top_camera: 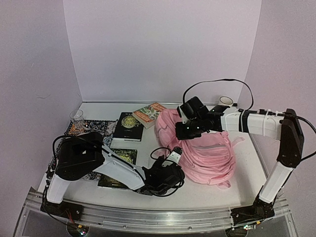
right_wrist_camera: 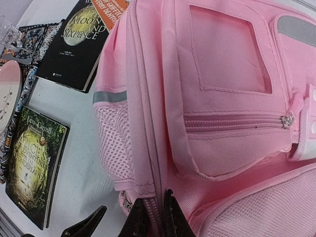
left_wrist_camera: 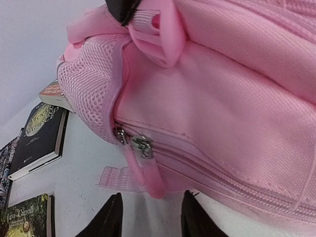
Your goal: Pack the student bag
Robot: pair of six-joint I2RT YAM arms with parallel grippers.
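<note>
The pink backpack [top_camera: 210,158] lies on the right half of the table. In the right wrist view its opened edge [right_wrist_camera: 143,123] runs down into my right gripper, which is shut on that edge. My left gripper is open at the bag's near left side. A pink zipper pull [left_wrist_camera: 154,178] hangs just ahead of the gap between its fingers, seemingly untouched. A black book [top_camera: 129,127], an orange-covered book [top_camera: 148,114] and a Lewis Carroll book [right_wrist_camera: 35,165] lie left of the bag.
A patterned cloth [top_camera: 106,127] covers the left side, with a clear glass [top_camera: 77,118] and a pink plate [right_wrist_camera: 7,89] there. At the back right stands a white mug [top_camera: 225,101]. Bare table lies along the front right.
</note>
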